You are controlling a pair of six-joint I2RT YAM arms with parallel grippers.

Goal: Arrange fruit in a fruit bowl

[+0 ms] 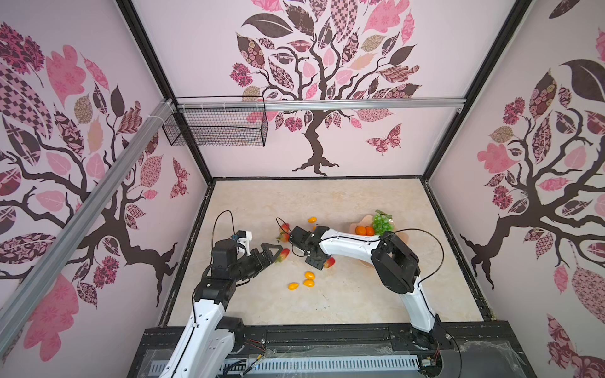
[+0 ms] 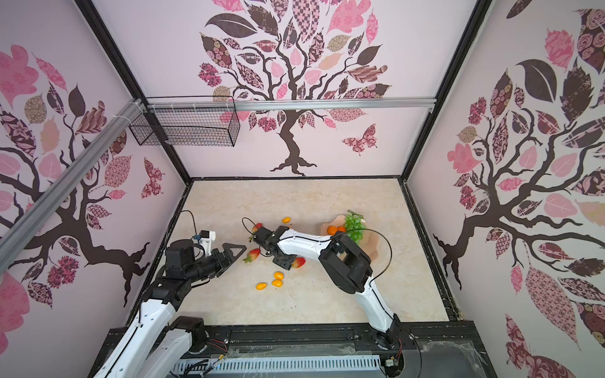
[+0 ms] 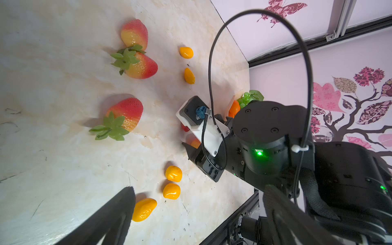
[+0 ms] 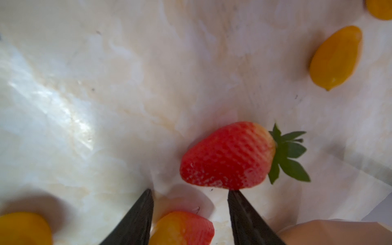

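My right gripper is open, pointing down at the table. A red-and-yellow fruit (image 4: 181,228) lies partly in view between its fingers, and a red strawberry (image 4: 228,157) with green leaves is just beyond the right fingertip. Open and empty, my left gripper hangs over the left part of the table. Three red-yellow strawberries (image 3: 124,114) lie on that side, two of them touching. Several small yellow fruits (image 3: 173,173) are scattered about. The tan bowl (image 2: 371,249) at right contains orange fruits (image 2: 332,230) and green grapes (image 2: 354,226), partly hidden by the right arm.
Across the middle of the table stretches the right arm (image 1: 353,242), with a loose cable looping above it. A wire basket (image 1: 220,126) hangs high at the back left. The rear strip and front right of the table are bare.
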